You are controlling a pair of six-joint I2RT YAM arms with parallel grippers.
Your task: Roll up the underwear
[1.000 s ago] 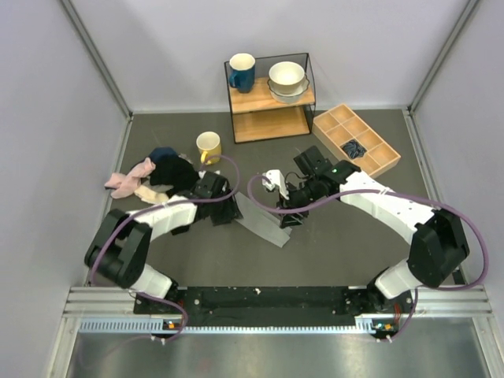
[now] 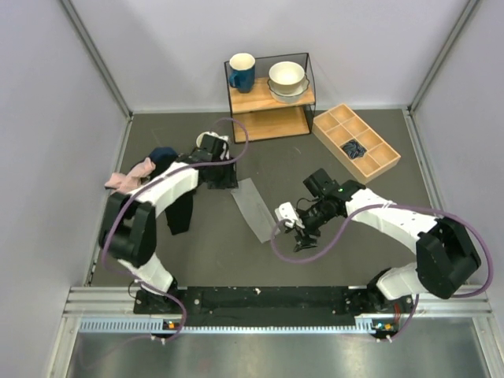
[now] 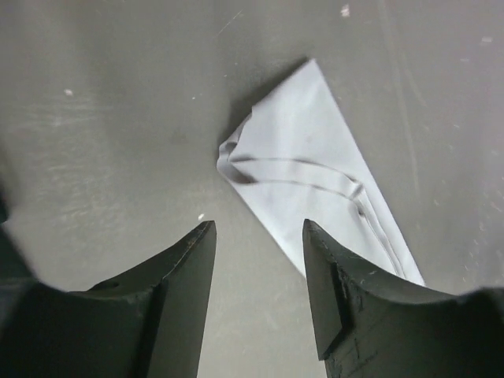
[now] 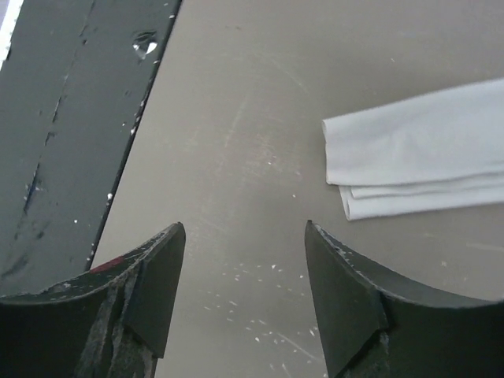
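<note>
The folded light grey underwear point(image 2: 253, 209) lies as a long strip in the middle of the table; its far end shows a small raised fold in the left wrist view point(image 3: 291, 134), and its near end shows layered edges in the right wrist view point(image 4: 409, 142). My left gripper point(image 2: 224, 177) hovers by the far end, fingers parted with nothing between them point(image 3: 260, 276). My right gripper point(image 2: 303, 236) stands open beside the near end, slightly to the right, empty between its fingers.
A dark and pink clothing pile point(image 2: 134, 177) lies at the left. A yellow mug, partly hidden, stands behind my left arm. A shelf with mugs and bowls point(image 2: 268, 122) and a wooden divided box point(image 2: 370, 157) are at the back. The near table is clear.
The underwear has swung to a steeper angle. My left gripper has risen and moved toward the back, away from the cloth. My right gripper has moved down toward the table's front.
</note>
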